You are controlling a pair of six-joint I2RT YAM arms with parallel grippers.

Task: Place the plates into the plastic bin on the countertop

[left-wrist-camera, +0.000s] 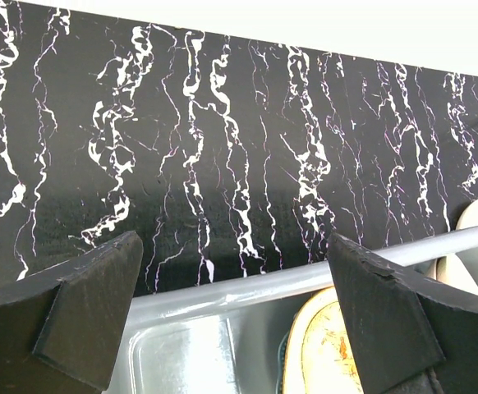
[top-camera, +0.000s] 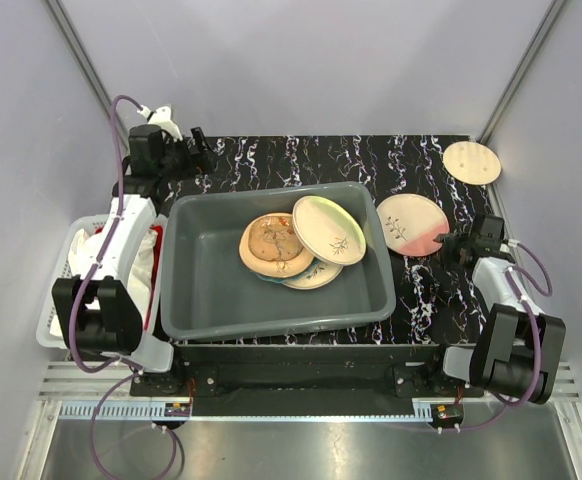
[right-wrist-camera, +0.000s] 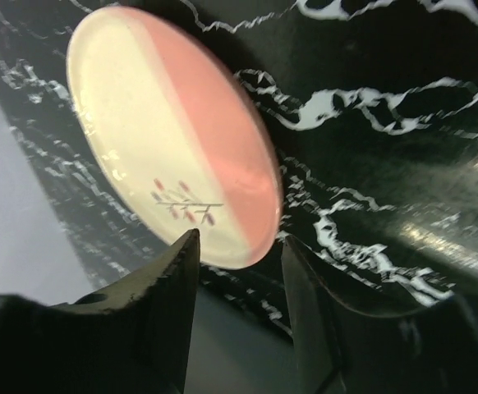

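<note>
A grey plastic bin (top-camera: 206, 280) holds several stacked plates (top-camera: 326, 225). A cream and pink plate (top-camera: 406, 220) lies on the marble counter right of it; in the right wrist view this plate (right-wrist-camera: 173, 131) fills the upper left. My right gripper (top-camera: 449, 245) is at that plate's right edge, its fingertips (right-wrist-camera: 296, 263) on either side of the rim, part open with the plate's edge between them. A cream plate (top-camera: 471, 160) lies at the back right. My left gripper (top-camera: 199, 150) stands open above the back left counter, beyond the bin's rim, nothing between its fingers.
A white basket (top-camera: 61, 300) with cloths sits at the far left. The counter (top-camera: 301, 155) behind the bin is clear, as is the strip at front right. Walls close in at the back and both sides.
</note>
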